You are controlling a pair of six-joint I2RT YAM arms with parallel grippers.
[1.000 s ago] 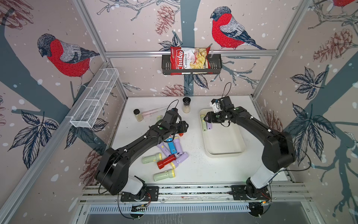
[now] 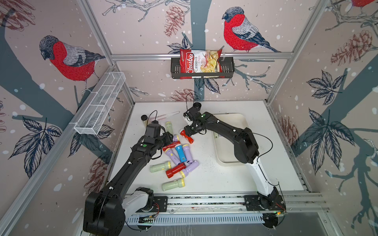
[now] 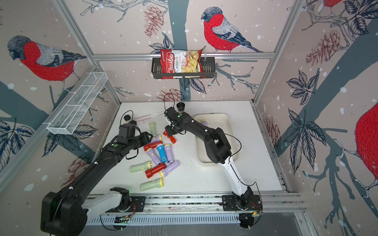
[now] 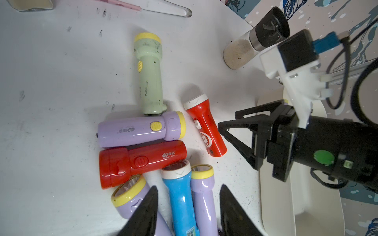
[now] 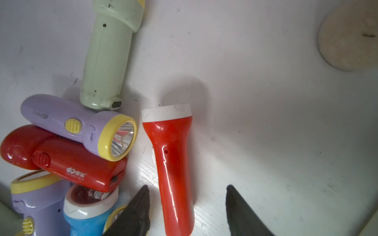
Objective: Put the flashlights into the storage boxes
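Observation:
A red flashlight with a white rim point(image 5: 175, 169) lies below my right gripper, whose fingers stand apart on either side of it in the right wrist view, holding nothing. My left gripper hovers over the pile, fingers apart and empty; beneath it show a blue flashlight point(image 4: 181, 204) and a purple one point(image 4: 204, 208). Another red flashlight point(image 4: 143, 161) lies beside a purple flashlight point(image 4: 137, 130), with a green one point(image 4: 151, 84) behind. Nearer the front are more green, red and purple flashlights point(image 2: 173, 184). The cream storage box point(image 2: 228, 162) stands at right, partly hidden by my right arm.
A pepper grinder point(image 4: 256, 39) stands behind the red flashlight, close to my right gripper. Pink tongs point(image 2: 165, 116) and a small jar point(image 2: 144, 120) lie toward the back left. Table at front right is clear.
My right gripper has moved left from over the box to the white-rimmed red flashlight. My left gripper has drawn back to the left, uncovering that flashlight.

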